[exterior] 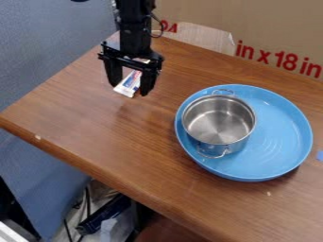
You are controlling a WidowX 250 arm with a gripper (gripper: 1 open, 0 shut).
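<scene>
My black gripper (130,79) points down at the upper left of the table, its two fingers spread apart on either side of a white tube-like packet (127,87) with red and blue print, which lies on the wood. The packet is partly hidden by the gripper; whether the fingertips touch it I cannot tell. A steel pot (218,120) with wire handles stands on a blue plate (280,142) at the right.
The wooden table (127,151) is clear at the front left and middle. A cardboard sheet (271,38) stands along the back. The table's left edge borders a grey-blue surface (38,76).
</scene>
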